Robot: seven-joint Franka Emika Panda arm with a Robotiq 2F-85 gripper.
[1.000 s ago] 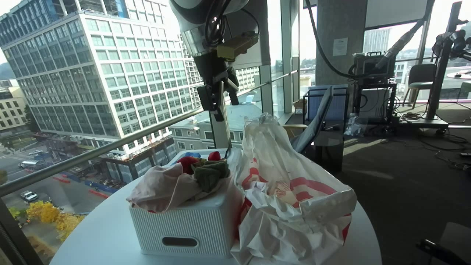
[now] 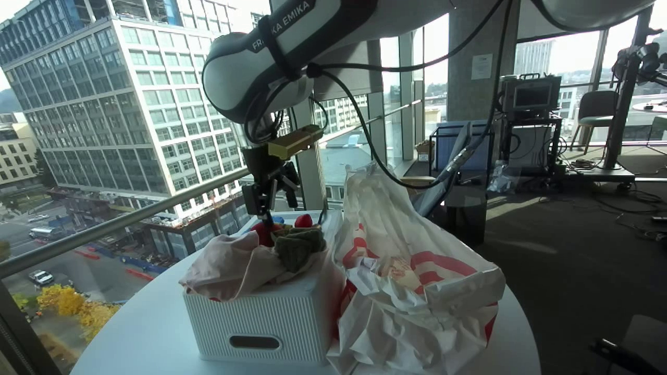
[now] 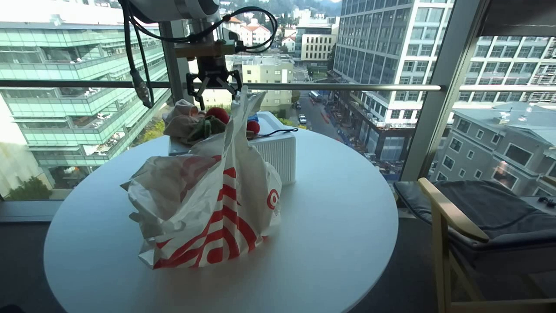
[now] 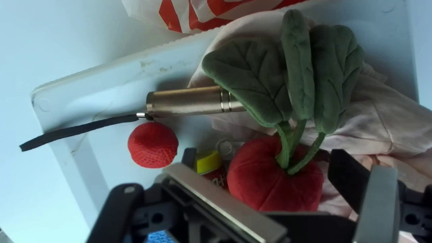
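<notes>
My gripper stands open just above a red plush vegetable (image 4: 275, 186). Its fingers lie to either side of that plush in the wrist view, with no hold on it visible. Dark green fabric leaves (image 4: 301, 73) spread from the plush's stems. In exterior view 1 the gripper (image 2: 279, 211) hangs over the items on the white ribbed box (image 2: 300, 325). A gold flashlight (image 4: 186, 101) with a black strap, a red berry-like toy (image 4: 153, 145) and a yellow-capped container (image 4: 209, 162) lie left of the plush. The left finger partly hides the container.
Pale pink cloth (image 2: 219, 265) drapes over the box's near edge. A tall white and red plastic bag (image 2: 419, 275) stands right beside the box. A blue item (image 4: 160, 237) is mostly hidden below the gripper. In exterior view 2 the round table (image 3: 333, 224) is clear at right.
The arm has come down and leftward in exterior view 1, bringing the gripper from high above the box to close over the red plush. Items on the box look unmoved.
</notes>
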